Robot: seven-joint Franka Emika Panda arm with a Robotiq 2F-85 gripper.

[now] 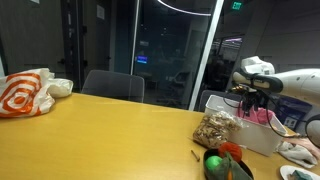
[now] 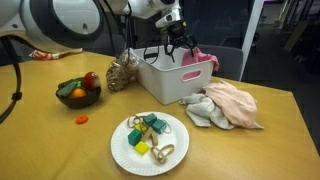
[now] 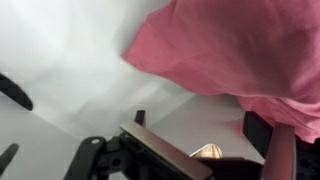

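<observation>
A white bin (image 2: pixel 172 84) stands at the back of the table. Inside it lies a pink cloth (image 3: pixel 235 45), bunched toward the bin's right side in exterior view 2. My gripper (image 2: pixel 180 49) points down over the bin's opening, its fingers spread apart. In the wrist view the pink cloth fills the upper right, beyond the open gripper, and nothing shows held between the fingers. Exterior view 1 shows the arm reaching in from the right; the bin wall and the arm hide part of the cloth there.
Beside the bin are a clear bag (image 1: pixel 215 130) and a dark bowl (image 2: pixel 80 95) of fruit and vegetables. A white plate (image 2: pixel 122 158) with small pieces sits in front. Beige and grey cloths (image 2: pixel 232 103) lie right of the bin. The table's left side (image 1: pixel 90 140) is mostly clear.
</observation>
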